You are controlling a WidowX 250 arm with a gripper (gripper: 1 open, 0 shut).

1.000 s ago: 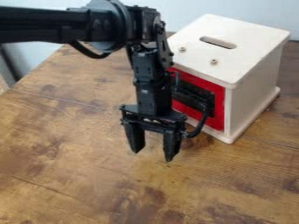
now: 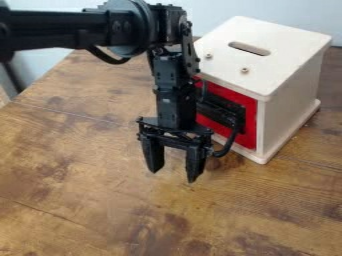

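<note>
My black gripper (image 2: 173, 162) hangs fingers-down over the wooden table, in front and to the left of a pale wooden box (image 2: 281, 85). Its two fingers stand apart with nothing between them. The box has a slot in its flat top and a red front panel (image 2: 243, 133), partly hidden behind my arm and its cable.
The brown wooden table (image 2: 94, 215) is bare in the foreground and to the left. The box takes up the back right. A pale wall and floor show beyond the table's far left edge.
</note>
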